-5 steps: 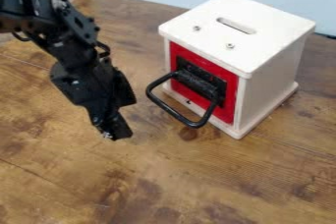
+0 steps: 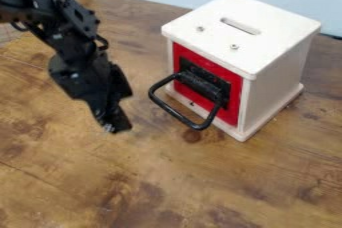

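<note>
My black gripper [image 2: 110, 119] hangs low over the wooden table on the left, angled downward; whether its fingers are open or shut is unclear. To its right stands a white wooden box [image 2: 274, 77] with a slot and two small fixings on top. Its red front panel [image 2: 234, 109] holds a black insert and a black loop handle [image 2: 162, 101] that juts out toward my gripper, which is apart from it.
The wooden table [image 2: 134, 187] is bare in the foreground and behind the arm. A pale wall rises behind the box at the back.
My arm and gripper have moved slightly up and to the left, away from the box's handle. The box has not visibly moved.
</note>
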